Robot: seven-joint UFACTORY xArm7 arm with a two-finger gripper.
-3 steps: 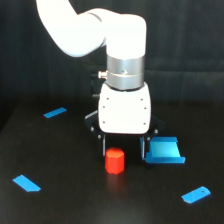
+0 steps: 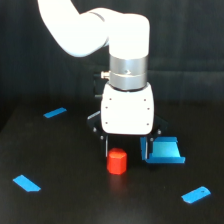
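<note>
The red block (image 2: 117, 162) is on the dark surface in the middle of the camera view, just below the white gripper body. My gripper (image 2: 128, 147) points down above and behind it, its dark fingers apart, the left one close to the block's upper left. Whether a finger touches the block is hard to tell against the black background. To the right is a small blue open tray (image 2: 166, 158); its left part lies partly behind the gripper's right finger.
Flat blue strips mark the dark surface: one at the front left (image 2: 26, 184), one at the back left (image 2: 55, 112) and one at the front right (image 2: 196, 195). The left and front areas are otherwise clear.
The arm and gripper have shifted slightly to the right. The red block also appears a touch farther right. The tray and strips have not moved.
</note>
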